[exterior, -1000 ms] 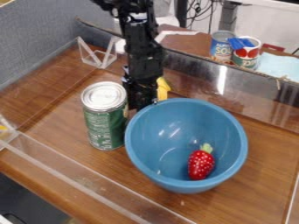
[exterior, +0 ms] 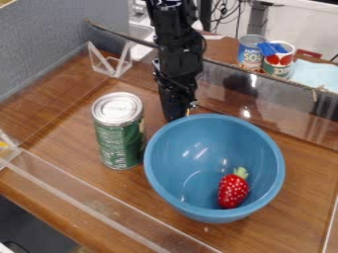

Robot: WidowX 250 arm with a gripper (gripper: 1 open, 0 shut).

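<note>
My black gripper (exterior: 176, 104) hangs just behind the rim of a blue bowl (exterior: 179, 163), to the right of a tall green can (exterior: 119, 138). Its fingertips are dark and partly hidden near the bowl, so whether it is open or shut is unclear. A red strawberry (exterior: 232, 190) with a green top lies inside the bowl, toward its right side.
The wooden surface (exterior: 59, 109) is clear at the left. Behind a low clear barrier stand two small cans (exterior: 278, 61) and a light blue cloth (exterior: 314, 74). A grey padded wall borders the left back.
The gripper has shifted slightly from its earlier spot by the can. The yellow item seen beside it earlier is now hidden from view.
</note>
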